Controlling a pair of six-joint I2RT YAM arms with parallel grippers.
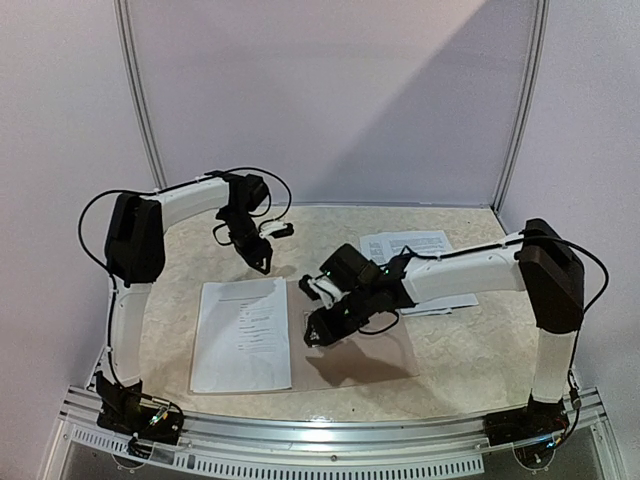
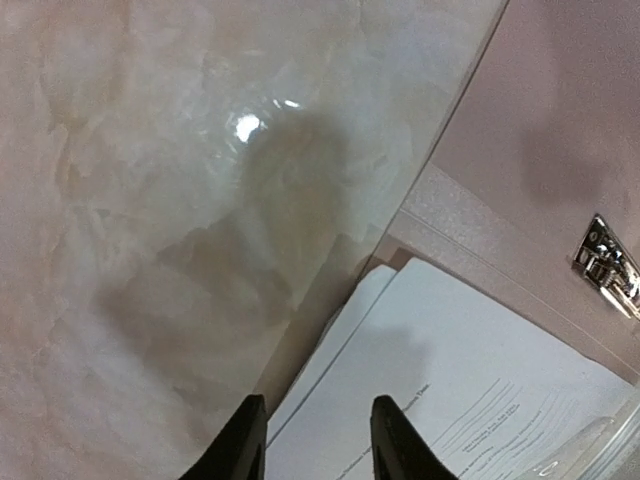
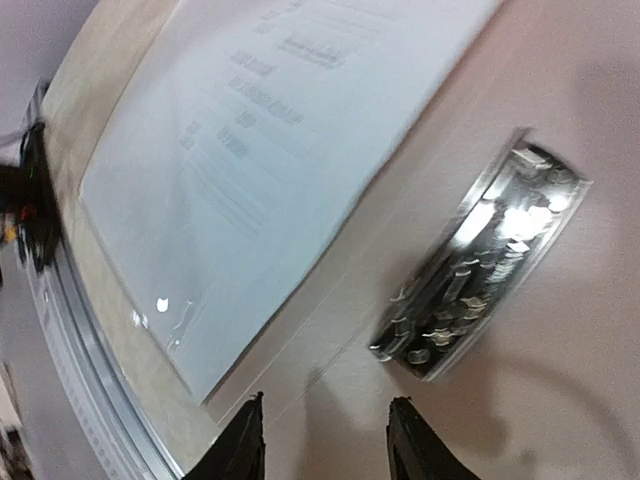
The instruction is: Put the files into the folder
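Note:
The pinkish-brown folder (image 1: 395, 355) lies spread open on the table. White printed sheets (image 1: 225, 345) cover its left half under a clear sleeve or sheet. On the bare right half, near the fold, is a metal clip (image 3: 480, 265), mostly hidden from above by my right gripper (image 1: 315, 338). That gripper hovers over the clip area, its fingers (image 3: 240, 440) apart and nothing between them. Just beyond the sheets' upper edge, my left gripper (image 1: 262, 268) hangs open and empty; its wrist view shows sheet corners (image 2: 400, 330) below the fingers.
More printed papers (image 1: 425, 243) lie on the table (image 1: 480, 350) behind the right forearm, partly covered by it. The table is clear left and right of the folder. A metal rail (image 1: 330, 458) runs along the front edge.

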